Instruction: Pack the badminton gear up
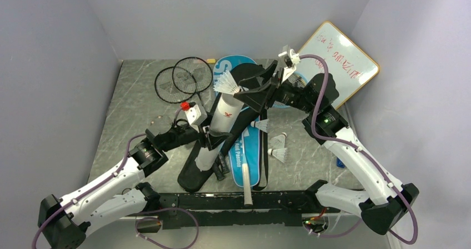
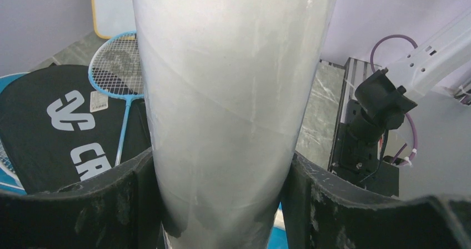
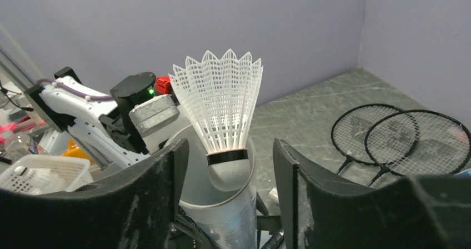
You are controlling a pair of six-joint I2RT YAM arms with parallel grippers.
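Note:
A white shuttlecock tube stands tilted over the black bag, with my left gripper closed around it; in the left wrist view the tube fills the space between the fingers. A white shuttlecock sits cork-down at the tube's open mouth, partly inside it. My right gripper is open around that mouth, its fingers apart from the shuttlecock's sides.
Two black rackets lie at back left. Loose shuttlecocks lie right of the blue bag. A whiteboard leans at back right; bare floor is at the left.

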